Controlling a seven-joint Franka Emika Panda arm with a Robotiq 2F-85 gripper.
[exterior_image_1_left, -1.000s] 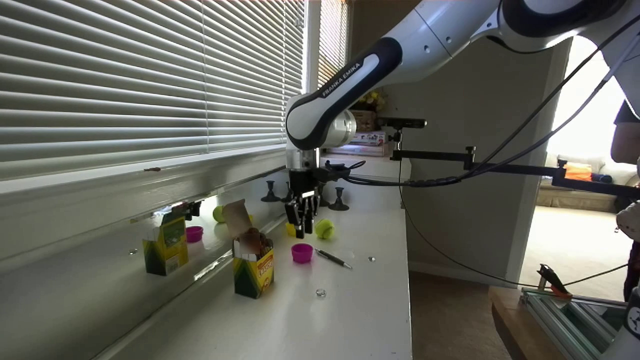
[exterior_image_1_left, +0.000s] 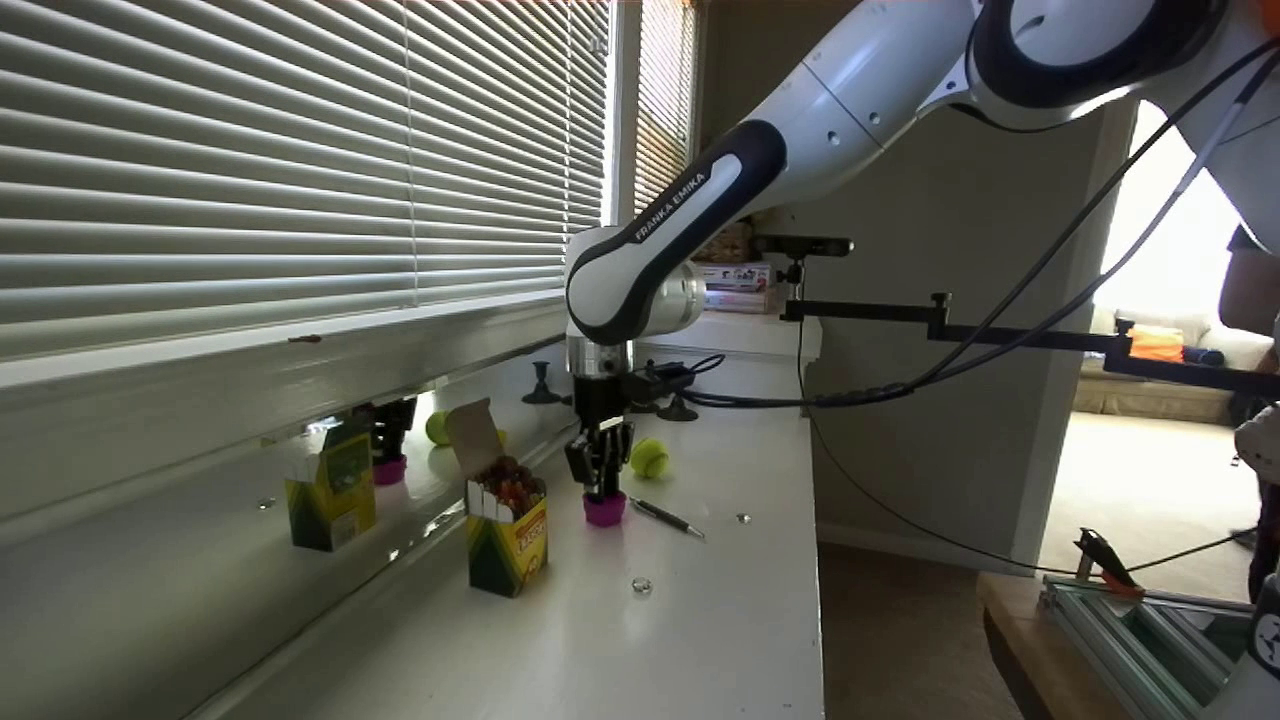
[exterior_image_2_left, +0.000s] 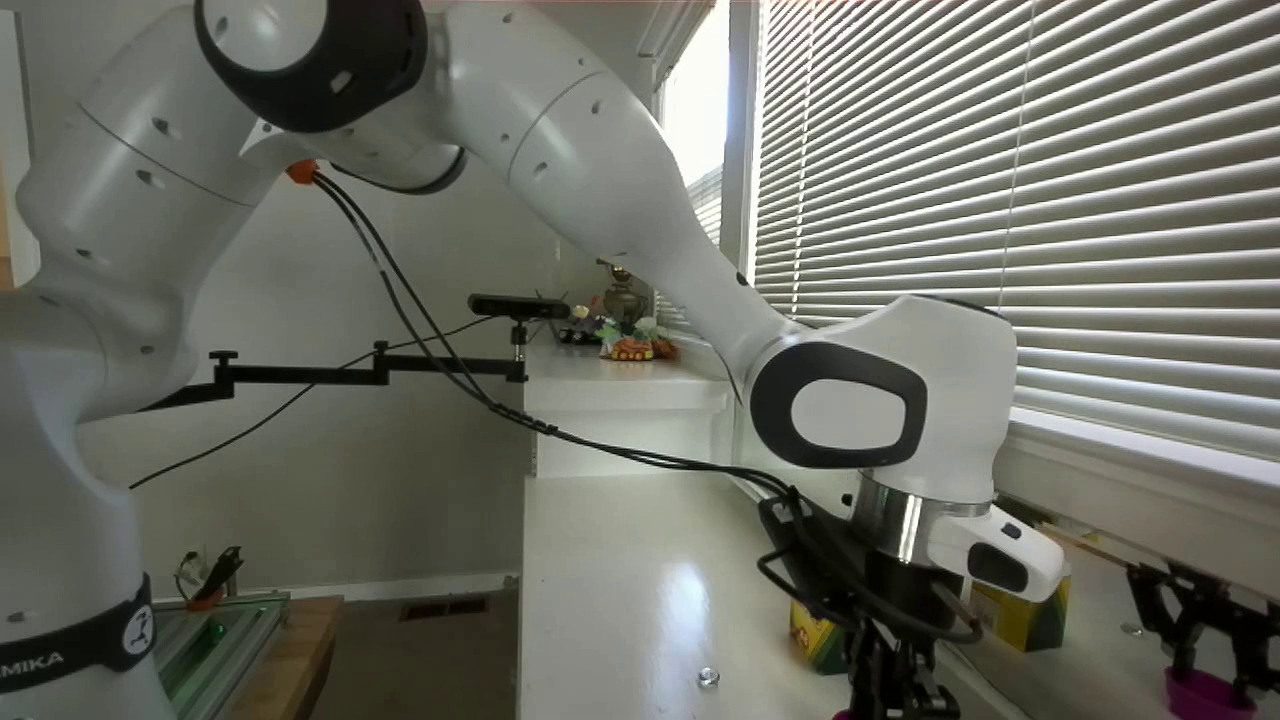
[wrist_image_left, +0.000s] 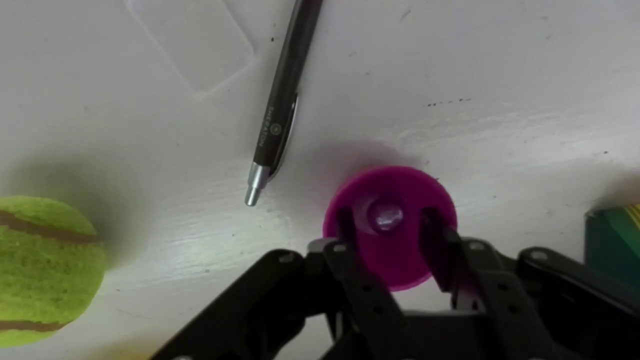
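Note:
A magenta cup (wrist_image_left: 396, 264) stands upright on the white ledge, with a small clear glass piece (wrist_image_left: 385, 216) on its bottom. Reaching down into that cup is my gripper, its fingers apart on either side of the glass piece, with a gap to each. In exterior view 1 the fingertips are hidden inside the cup (exterior_image_1_left: 605, 511). Exterior view 2 shows the gripper only partly, at the bottom edge.
Beside the cup lie a dark pen (wrist_image_left: 282, 96) and a clear flat piece (wrist_image_left: 195, 42). A tennis ball (exterior_image_1_left: 649, 457) sits behind, and an open crayon box (exterior_image_1_left: 509, 540) stands near the mirrored wall. Another glass piece (exterior_image_1_left: 642, 586) lies in front.
My gripper has come down from above the magenta cup, and its fingers are now inside it. The cup, pen, ball and crayon box remain where they were.

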